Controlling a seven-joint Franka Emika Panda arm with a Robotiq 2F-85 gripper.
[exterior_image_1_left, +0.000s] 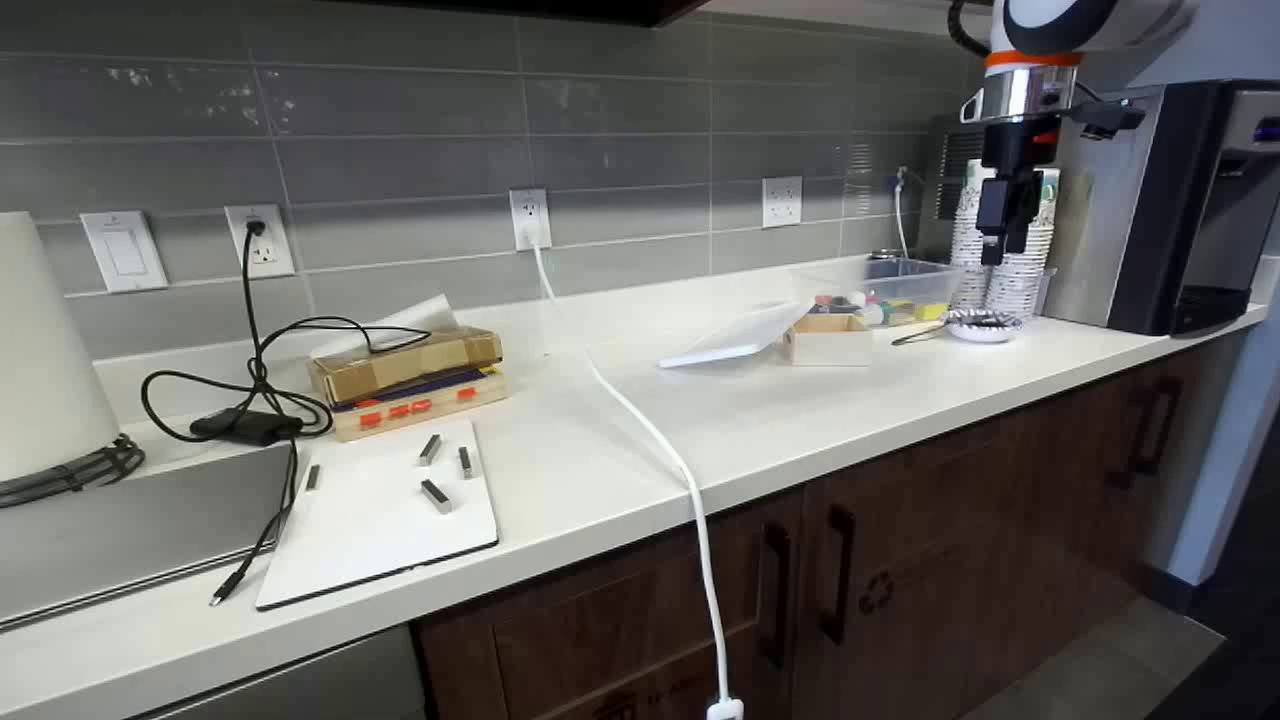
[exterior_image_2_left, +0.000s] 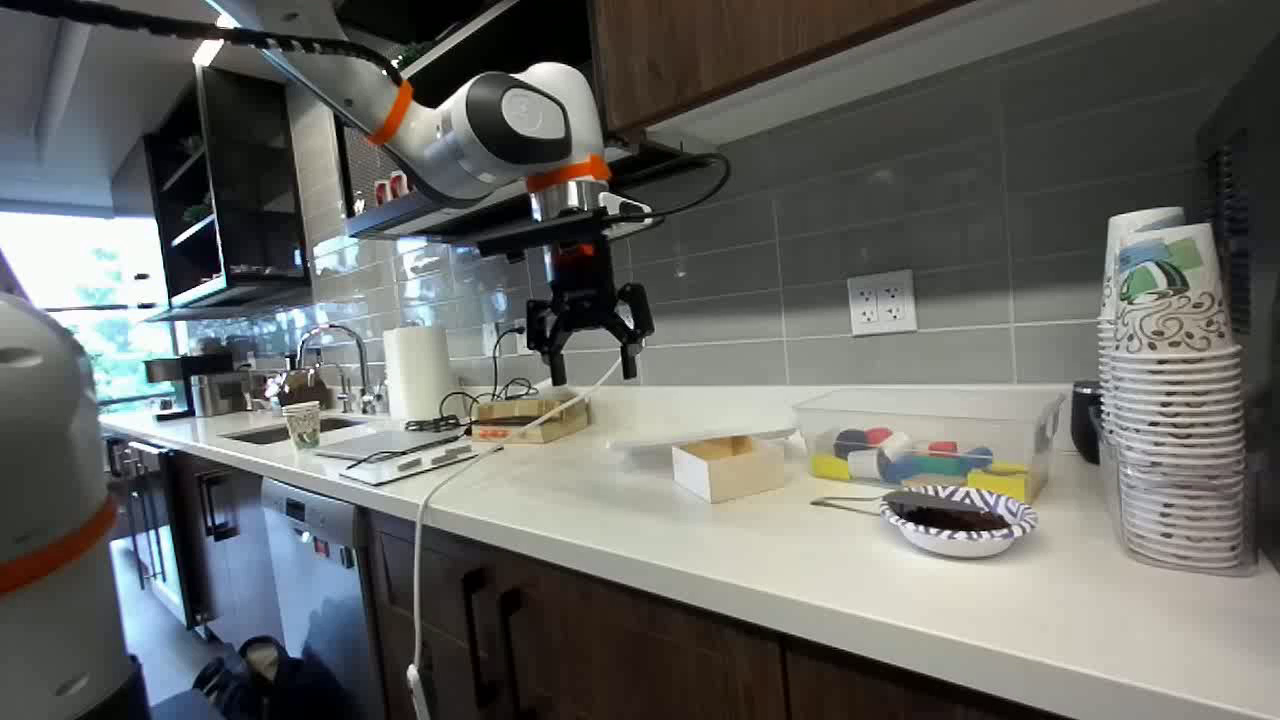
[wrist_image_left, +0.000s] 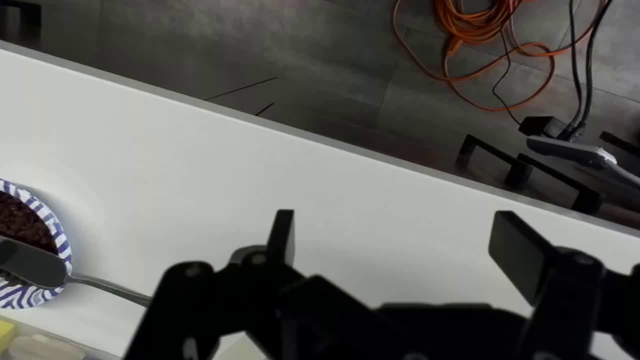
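Observation:
High over the white counter, my gripper (exterior_image_2_left: 593, 372) hangs pointing down, its two fingers spread wide with only air between them. The wrist view has the gripper above bare countertop. To one side sits a blue-and-white patterned bowl (wrist_image_left: 63, 243) holding dark brown bits, with a spatula (wrist_image_left: 36, 264) resting across it and its handle reaching over the counter. A small open wooden box (exterior_image_2_left: 729, 470) stands left of the bowl in exterior view 2. Behind them, a clear plastic bin (exterior_image_2_left: 828, 420) contains several colourful items.
Stacked paper cups (exterior_image_2_left: 1170, 444) stand at the right end. A white cable (exterior_image_1_left: 648, 426) crosses the counter and hangs over its front edge. Several small metal blocks lie on a white board (exterior_image_1_left: 372, 528) beside cardboard boxes (exterior_image_1_left: 414, 366). Counter space in front of the wooden box is clear.

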